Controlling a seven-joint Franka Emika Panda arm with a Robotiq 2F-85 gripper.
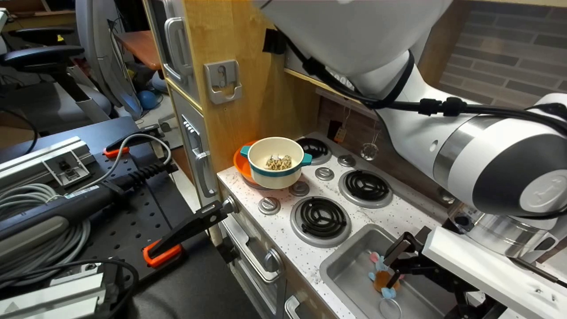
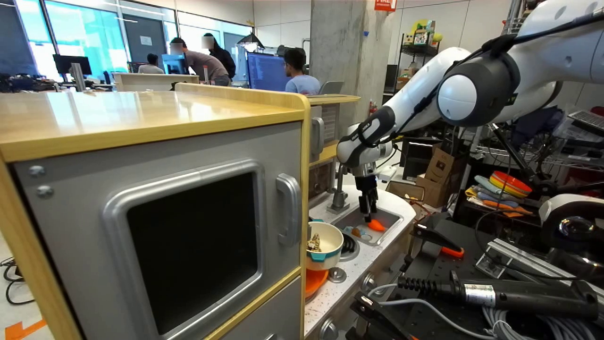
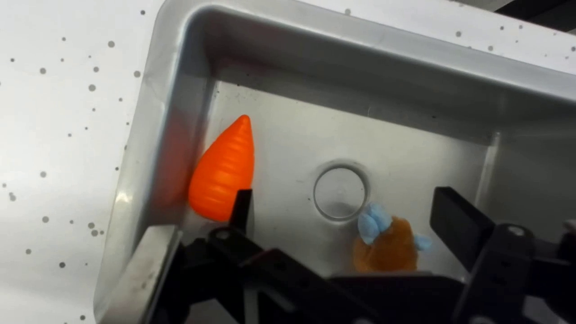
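My gripper is open over the sink [image 3: 294, 11], its fingers wide apart with nothing between them. Low between the fingers in the wrist view, a brown and blue plush toy [image 3: 389, 245] lies on the sink floor, partly covered by the gripper. An orange carrot-like toy [image 3: 224, 167] rests near the sink's left wall in that view, just beyond the left finger. From exterior view 1 the plush toy [image 1: 383, 279] shows partly behind a finger, and the orange toy is hidden there. Exterior view 2 has the orange toy [image 2: 376, 225] beside the gripper's fingertips.
A cream and teal pot [image 1: 273, 178] with something speckled inside stands on an orange dish [image 1: 240, 164] at the counter's far end. Black stove burners [image 1: 320, 217] lie between pot and sink. The sink walls rise around the toys.
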